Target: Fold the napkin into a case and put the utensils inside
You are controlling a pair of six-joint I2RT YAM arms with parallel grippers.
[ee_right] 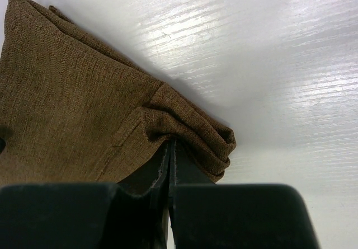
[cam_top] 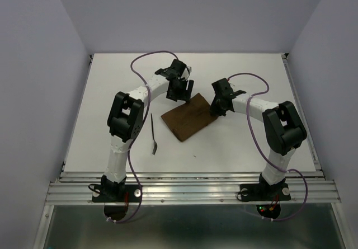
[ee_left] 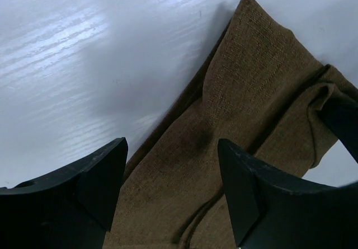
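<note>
The brown napkin lies folded at the table's middle, its upper corner pointing away. My left gripper hangs open over that upper end, with cloth visible below its spread fingers. At the napkin's right corner my right gripper is shut and pressed down beside a bunched fold; whether any cloth is between its fingertips is hard to tell. A long slim utensil lies left of the napkin.
The white table is mostly clear around the napkin, with a tiny dark speck below it. Its front edge runs along a metal rail.
</note>
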